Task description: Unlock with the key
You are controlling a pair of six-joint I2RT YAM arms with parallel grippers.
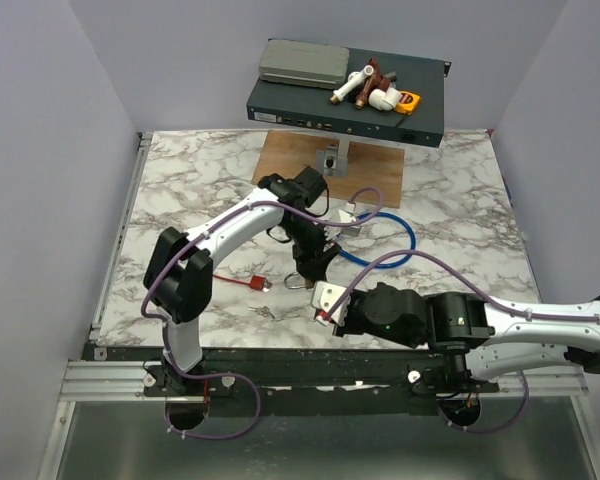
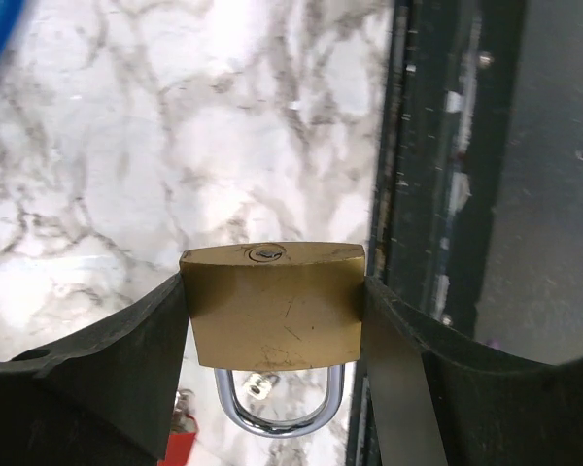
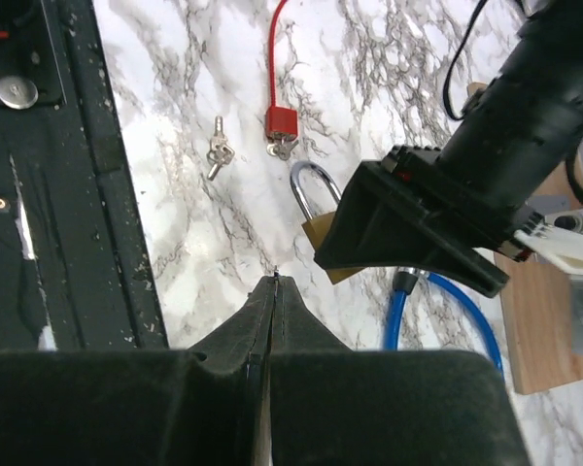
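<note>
A brass padlock (image 2: pixel 275 316) is clamped by its sides in my left gripper. Its keyhole faces up with no key in it, and the silver shackle (image 2: pixel 282 425) extends beyond the body. In the right wrist view, part of the padlock (image 3: pixel 321 231) is hidden behind the left fingers. My right gripper is shut, apart from the padlock, with nothing showing between its fingertips. A small bunch of silver keys (image 3: pixel 220 151) lies on the marble table, also seen in the top view.
Near the keys lies a red padlock (image 3: pixel 282 122) on a red cable. Behind the grippers a blue cable (image 1: pixel 408 228) curves across the table. A wooden board (image 1: pixel 380 178) stands at the back under a dark shelf (image 1: pixel 280 103). The table's left and right sides are clear.
</note>
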